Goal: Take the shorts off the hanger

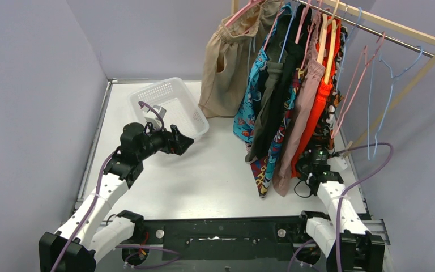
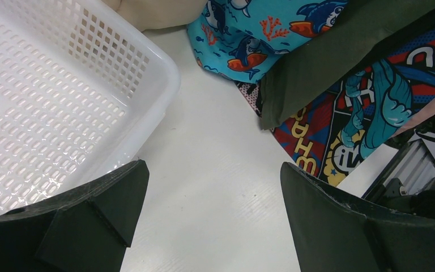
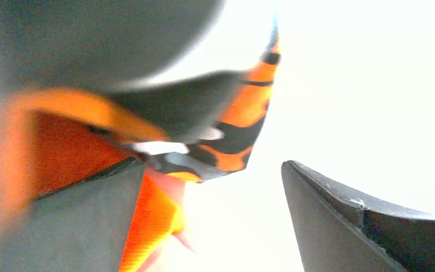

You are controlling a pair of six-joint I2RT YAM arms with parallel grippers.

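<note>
Several shorts hang in a row from the rail [image 1: 388,37]: beige shorts [image 1: 221,68] at the far left, then blue shark-print, dark green, a colourful print, dusty pink, orange-red shorts [image 1: 319,107], and black shorts with an orange pattern [image 1: 336,85]. At the right end a pink hanger [image 1: 358,85] and a blue hanger [image 1: 389,96] hang bare. Over the table, beside the basket, my left gripper is open and empty. My right gripper is open low by the orange-red and patterned shorts [image 3: 232,147]; its fingertips are largely hidden from above.
A white basket [image 1: 201,113] stands at the back left of the white table, just beyond the left gripper. Clear tabletop [image 1: 204,181] lies between the arms. The rack's wooden leg [image 1: 410,82] slants down behind the right arm.
</note>
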